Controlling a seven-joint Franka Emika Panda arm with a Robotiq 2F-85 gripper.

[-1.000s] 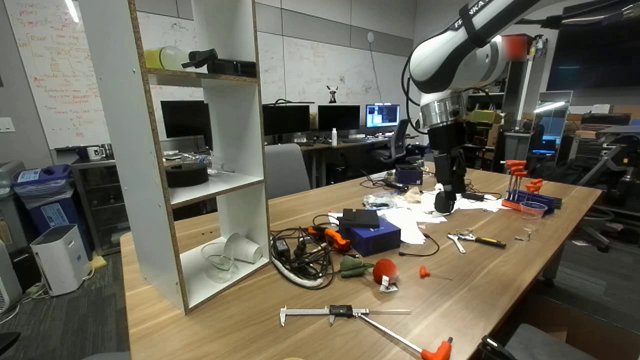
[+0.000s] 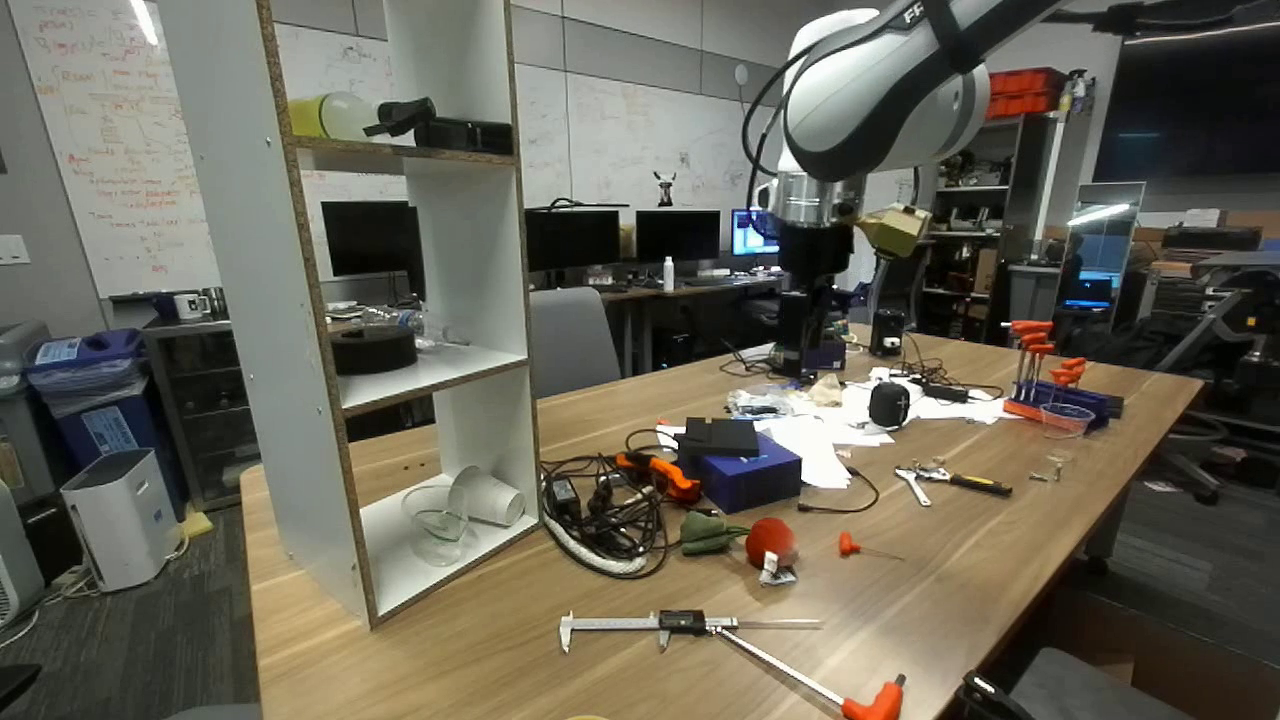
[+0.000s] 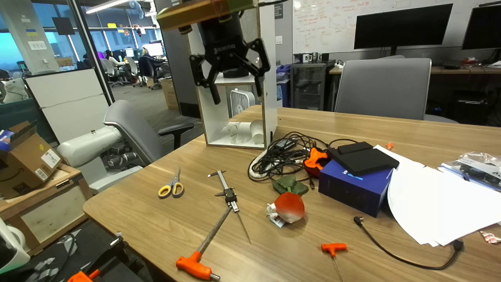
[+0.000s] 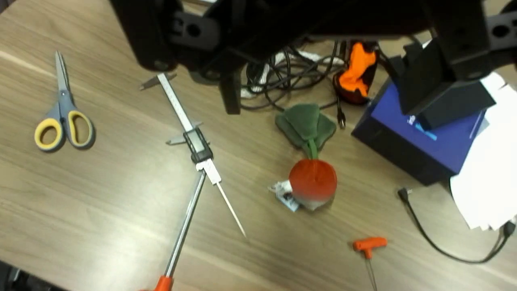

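Note:
High over the table, my gripper [image 3: 238,94] stands open with its fingers spread and nothing between them. In exterior view 1 the gripper [image 2: 801,342] appears side-on, above the table's far part. The wrist view looks down on a red and white plush vegetable [image 4: 312,182] with green leaves. To its left lie a digital caliper [image 4: 196,144] and a long T-handle hex key [image 4: 186,228]. Yellow-handled scissors [image 4: 64,114] rest farther left, while a small orange-handled hex key [image 4: 369,244] lies to the lower right. None of these touches my gripper.
A white shelf unit [image 2: 414,390] stands on the table, cups lying in its lowest compartment. Tangled black cables [image 3: 282,159] and a blue box [image 3: 357,185] with black items on top sit behind the plush. Papers [image 3: 437,202] cover the right side. Bare table surrounds the scissors.
In exterior view 1, the arm and gripper have shifted left and the gripper appears higher. The things on the table look unmoved.

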